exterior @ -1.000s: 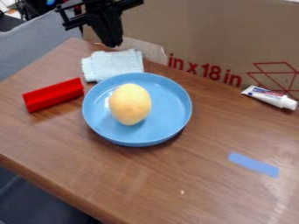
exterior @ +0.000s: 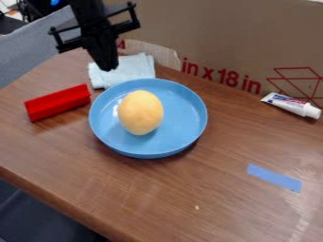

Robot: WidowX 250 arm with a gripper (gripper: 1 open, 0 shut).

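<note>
My black gripper (exterior: 106, 59) hangs in the upper left of the view, shut, with nothing visible between its fingers, over the far part of a folded white cloth (exterior: 136, 68). Below and to the right, a yellow oval object (exterior: 140, 112) rests on a blue plate (exterior: 184, 128). A red block (exterior: 59, 104) lies on the table to the left of the plate.
A toothpaste tube (exterior: 292, 105) lies at the back right, by a cardboard wall (exterior: 228, 33). A blue tape strip (exterior: 274, 177) is on the wooden table (exterior: 151, 198), whose front and right are clear. The table's edge runs along the lower left.
My gripper has come down toward the table from higher up at the top of the view. The objects on the table have not visibly moved.
</note>
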